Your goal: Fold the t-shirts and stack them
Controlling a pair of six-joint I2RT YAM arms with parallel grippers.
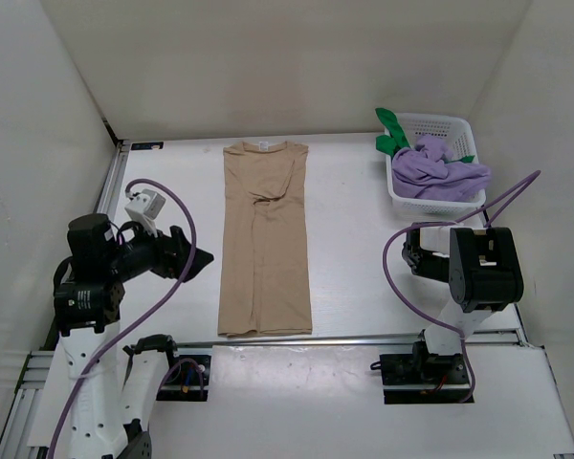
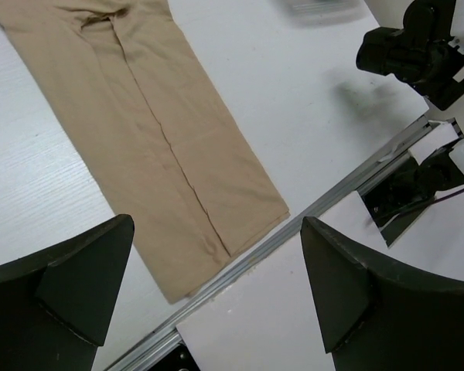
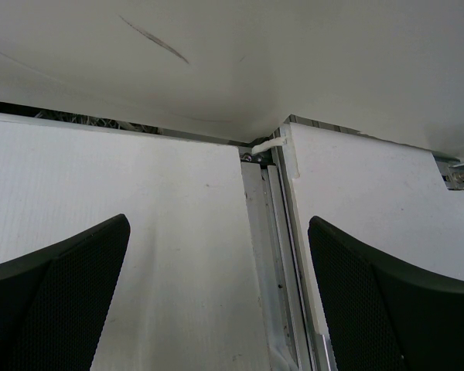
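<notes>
A tan t-shirt (image 1: pixel 265 258) lies flat on the white table in the top view, its sides folded inward into a long strip with the neckline at the far end. Just left of the shirt hovers my left gripper (image 1: pixel 208 260), open and empty. In the left wrist view the shirt (image 2: pixel 170 166) runs diagonally beyond the parted fingers (image 2: pixel 85 290). My right gripper is open over bare surface, nothing between its fingers. The purple shirt (image 1: pixel 435 175) and a green garment (image 1: pixel 392 134) lie bunched in the white basket (image 1: pixel 430 207).
The basket occupies the table's far right corner. Bare table (image 1: pixel 349 239) stretches between the tan shirt and the right arm (image 1: pixel 483 263). A metal rail (image 1: pixel 364 339) borders the front edge, and walls enclose the back and sides.
</notes>
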